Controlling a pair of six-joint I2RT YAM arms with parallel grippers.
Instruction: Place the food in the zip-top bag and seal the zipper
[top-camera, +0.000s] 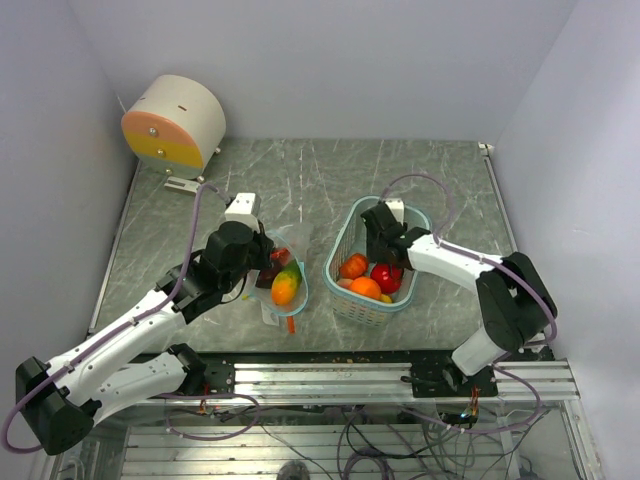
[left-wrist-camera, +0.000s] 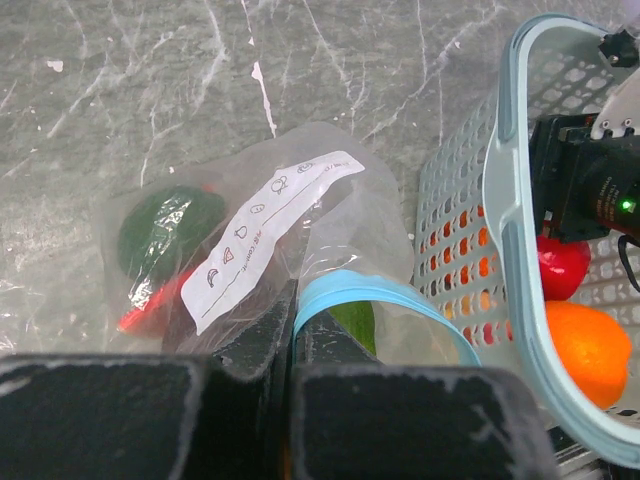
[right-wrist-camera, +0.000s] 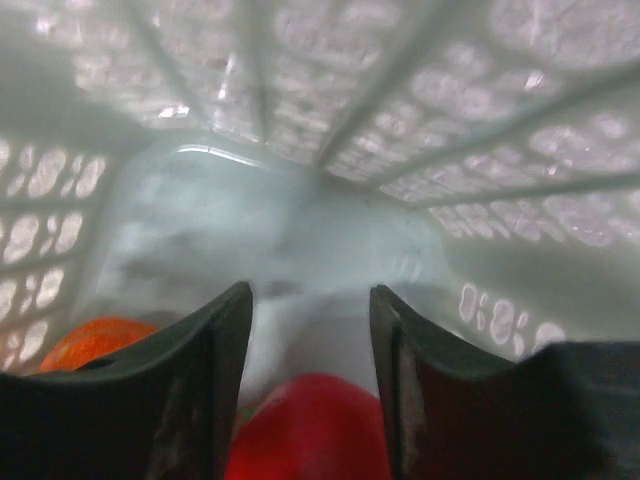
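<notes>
My left gripper is shut on the blue-edged mouth of the clear zip bag (left-wrist-camera: 370, 220). Inside the bag are a mango (top-camera: 284, 291), a dark green item (left-wrist-camera: 170, 232) and something red under the white label. My right gripper reaches down into the basket with its fingers apart. Low between these fingers, in the right wrist view, shows a round red fruit (right-wrist-camera: 308, 435), not visibly gripped; whether a pad touches it cannot be made out. An orange (top-camera: 366, 288) and an orange-red tomato (top-camera: 354, 266) lie beside it.
The pale blue perforated basket (top-camera: 362, 314) stands right of the bag, its walls close around my right gripper. A cream and orange drum-shaped object (top-camera: 175, 125) stands at the back left. Grey marbled table (top-camera: 300, 165) lies bare behind bag and basket.
</notes>
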